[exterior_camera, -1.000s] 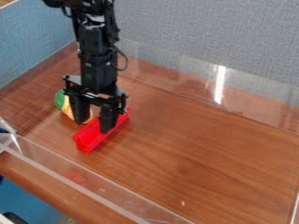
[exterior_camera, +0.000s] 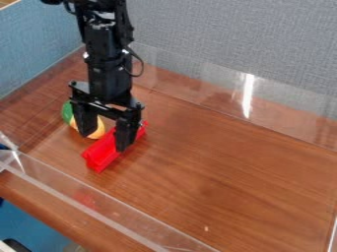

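My black gripper hangs at the left-centre of the camera view, open, its fingers pointing down over a red block on the wooden tray floor. One finger is over the red block, the other in front of a rounded yellow and green object just behind-left of it, which is partly hidden by the gripper. Whether the fingers touch either thing I cannot tell.
A wooden tray floor with clear low walls spans the view. The whole right and centre is clear. The near wall runs diagonally across the lower left.
Compared with about a second ago, the gripper's fingers are spread wider apart; the arm is over the same spot. The red block looks unmoved.
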